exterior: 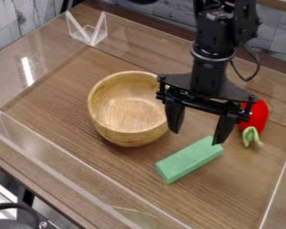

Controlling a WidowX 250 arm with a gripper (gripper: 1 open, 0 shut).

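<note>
My black gripper [207, 114] hangs over the middle right of the table, open, its two fingers pointing down on either side above a green block [189, 159]. The green block lies on the wooden table. A tan round bowl [115, 107] sits to the left of the gripper. A red object with a light green tip [256, 116] lies to the right, partly behind the gripper.
The wooden table [50, 134] is clear to the left and at the front. A small clear plastic object [89, 25] stands at the back left. A dark cable hangs by the arm.
</note>
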